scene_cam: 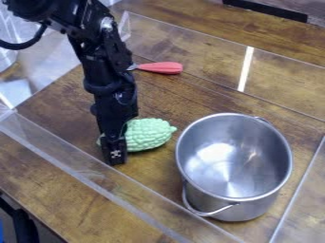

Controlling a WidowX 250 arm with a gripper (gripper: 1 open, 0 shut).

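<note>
My black gripper (112,142) is down at the wooden tabletop, its fingers over the left end of a pale green, bumpy toy corn (150,134). The corn lies on the wood, its right part free of the gripper. Whether the fingers are closed on it is hidden by the dark gripper body.
A steel pot (234,165) with a wire handle stands to the right of the corn. A red-handled utensil (160,68) lies behind the arm. Clear plastic walls edge the work area. Bare wood (45,152) is at the left and back right.
</note>
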